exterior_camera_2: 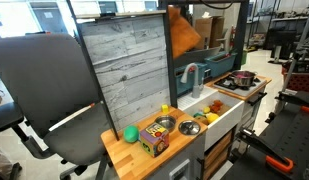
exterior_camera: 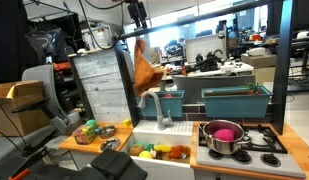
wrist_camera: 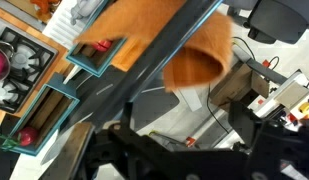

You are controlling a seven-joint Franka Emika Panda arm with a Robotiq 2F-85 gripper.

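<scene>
An orange cloth (exterior_camera: 145,73) is falling just below the dark overhead rail (exterior_camera: 184,23), below my gripper (exterior_camera: 141,23). In the wrist view, parts of the cloth (wrist_camera: 199,62) show on both sides of the rail (wrist_camera: 144,75), but it is beneath the rail, slightly blurred. My gripper is open there, its dark fingers spread at the lower edge and apart from the cloth. From the other side, the cloth (exterior_camera_2: 182,34) falls beside the white wooden panel (exterior_camera_2: 129,80); the gripper is out of that view.
Below stand a white sink (exterior_camera: 161,138) with colourful items, a tall faucet (exterior_camera: 152,108), and a stove holding a pot (exterior_camera: 224,138). A blue-green bin (exterior_camera: 236,105) sits behind the stove. Small bowls (exterior_camera_2: 192,128) rest on the wooden counter by the panel.
</scene>
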